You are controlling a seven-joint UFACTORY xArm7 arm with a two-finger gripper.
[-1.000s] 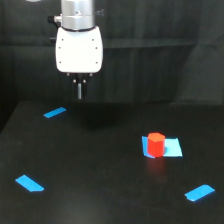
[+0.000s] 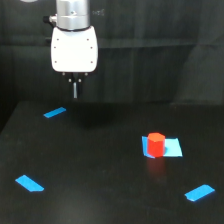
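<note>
A red block (image 2: 155, 145) sits on a light blue patch (image 2: 173, 148) right of centre on the dark table. My gripper (image 2: 75, 94) hangs at the upper left, below the arm's white end plate (image 2: 75, 50). It is high and well apart from the block. Its fingers show only as a thin dark shape, too small to tell whether they stand apart.
Blue tape strips lie on the table at the back left (image 2: 54, 112), front left (image 2: 29, 183) and front right (image 2: 199, 192). The table between them is clear. A dark curtain (image 2: 150, 50) hangs behind.
The arm and gripper have shifted slightly to the left. The red block and the blue patch have stayed in place.
</note>
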